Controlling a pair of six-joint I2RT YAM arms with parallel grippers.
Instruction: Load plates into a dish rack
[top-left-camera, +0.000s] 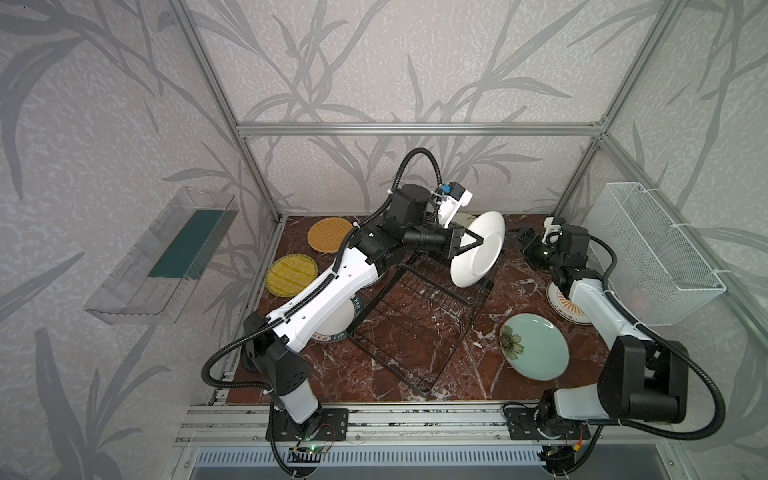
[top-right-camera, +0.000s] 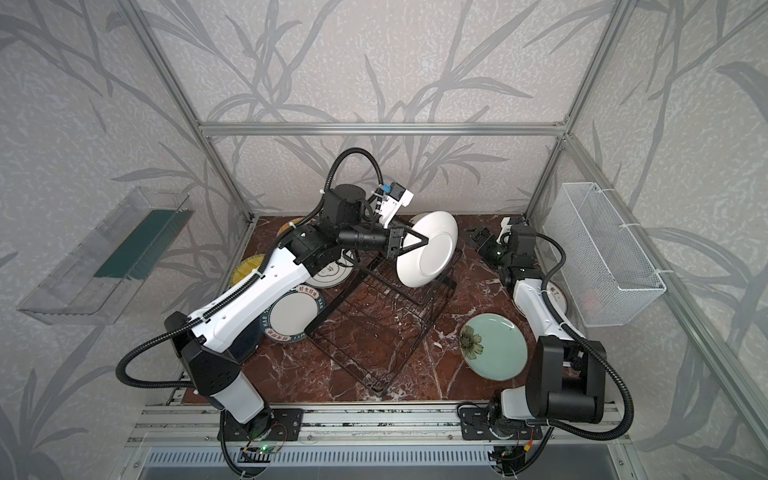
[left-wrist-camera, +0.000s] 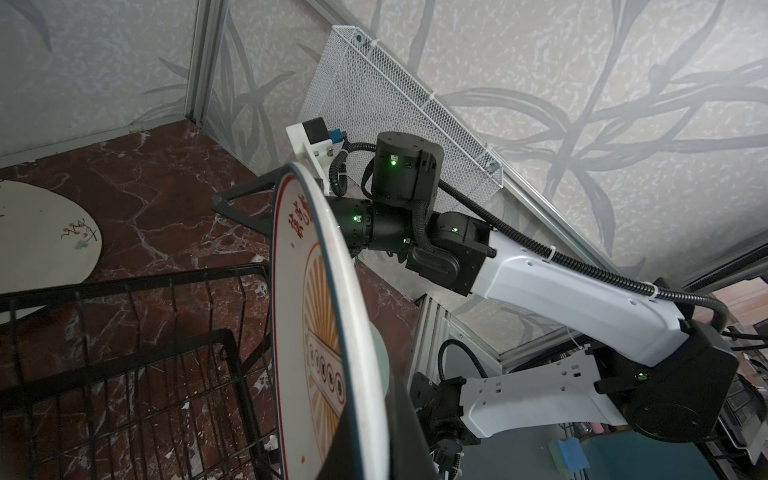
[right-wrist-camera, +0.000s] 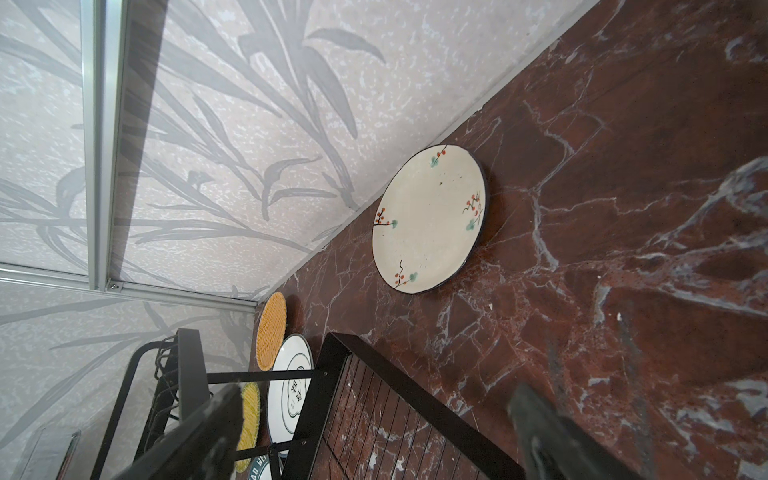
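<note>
A white plate with orange rays on one face (left-wrist-camera: 320, 304) hangs upright in the air above the black wire dish rack (right-wrist-camera: 400, 408), held by my left gripper (top-left-camera: 464, 244), which is shut on it. In the left wrist view its rim fills the middle. My right gripper (top-right-camera: 480, 238) stands open at the right rear, past the rack, with blurred fingers low in its wrist view. A cream plate with flowers (right-wrist-camera: 428, 220) lies on the table behind the rack. A green plate (top-left-camera: 534, 352) and an orange-rayed plate (top-left-camera: 566, 308) lie right of the rack.
Orange (top-left-camera: 328, 236), yellow (top-left-camera: 289, 276) and white plates (top-right-camera: 294, 313) lie on the left of the marble table. A white wire basket (top-right-camera: 608, 264) hangs at the right wall, a clear tray (top-left-camera: 136, 280) at the left. Some bare table shows at the right rear.
</note>
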